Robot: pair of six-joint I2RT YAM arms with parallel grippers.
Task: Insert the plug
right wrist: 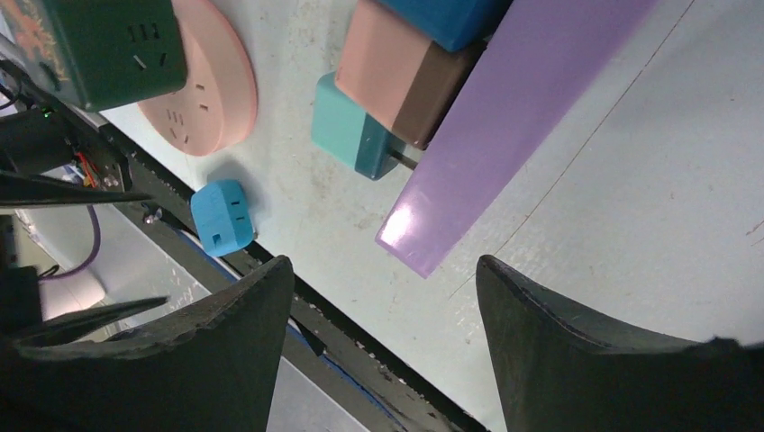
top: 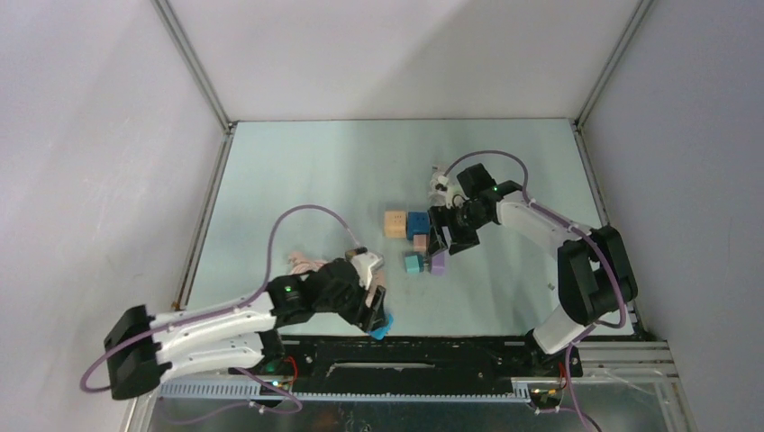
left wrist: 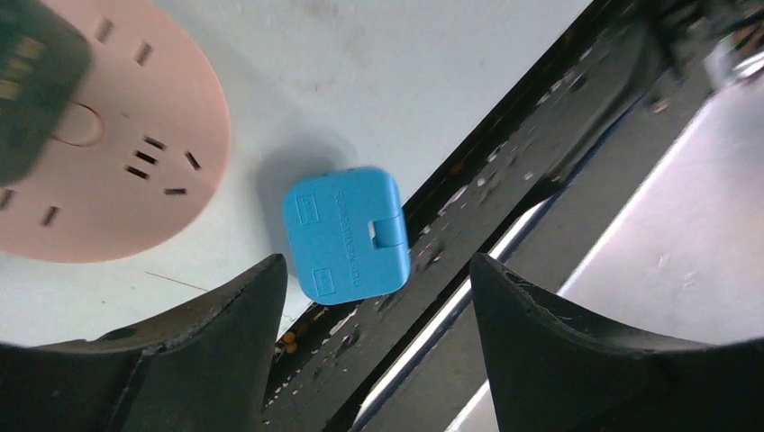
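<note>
A light-blue plug block (left wrist: 347, 243) lies at the table's front edge, just beyond the open fingers of my left gripper, which has nothing between them. A round pink power strip (left wrist: 153, 207) with slots lies beside it, with a dark green block (right wrist: 117, 49) on it. My right gripper is open and empty above a purple bar (right wrist: 491, 135). Left of the bar are a teal block (right wrist: 341, 126), a pink-brown block (right wrist: 396, 67) and a darker blue block (right wrist: 446, 13).
A tan block (top: 395, 223) sits among the middle cluster. Pink coiled cable (top: 300, 264) lies at the left, partly hidden by my left arm. The back and right of the table are clear.
</note>
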